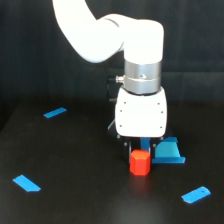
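Observation:
A small red six-sided block (140, 163) sits on the black table in front of my gripper (141, 150). My gripper points down from the white arm, its narrow dark fingers spread apart just behind the block, so it is open and not holding the block. The fingertips are dark and small against the table. No gap shows under the block.
Just behind and to the right of the block is a blue open box (168, 152), partly hidden by the gripper. Blue tape strips lie at the left back (55, 113), left front (27, 184) and right front (196, 195). The table's left side is clear.

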